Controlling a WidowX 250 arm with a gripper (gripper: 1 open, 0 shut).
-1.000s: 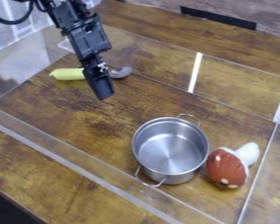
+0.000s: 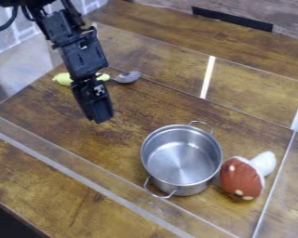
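Observation:
My gripper (image 2: 92,112) hangs low over the wooden board at the upper left, open, with nothing visible between its fingers. Just behind it lies a yellow-green object (image 2: 67,78), partly hidden by the arm, and a small silver spoon-like item (image 2: 127,76). A steel pot (image 2: 181,154) with two side handles stands at the lower middle. To its right lies a toy mushroom (image 2: 244,178) with a red cap and pale stem.
Clear plastic edging (image 2: 139,214) borders the work area. A white strip (image 2: 208,77) lies at the upper right of the board. The wood between the gripper and the pot is clear.
My gripper has moved down and slightly to the left in the view, toward the front of the board. The pot, mushroom and small items look unmoved.

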